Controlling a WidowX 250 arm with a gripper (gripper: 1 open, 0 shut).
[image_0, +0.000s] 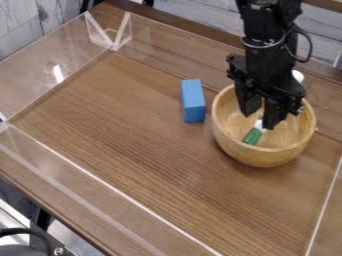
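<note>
The black robot gripper (261, 100) hangs over a tan round bowl (259, 152), its fingers pointing down into it. Inside the bowl a small green-and-white object (253, 134) lies on the bottom. The fingers stand a little apart. A blue block (193, 100) lies on the wooden table (107, 130), just left of the bowl.
A white object (299, 76) sits behind the bowl, partly hidden by the arm. The left and front of the table are clear. The table's edge runs along the back and left.
</note>
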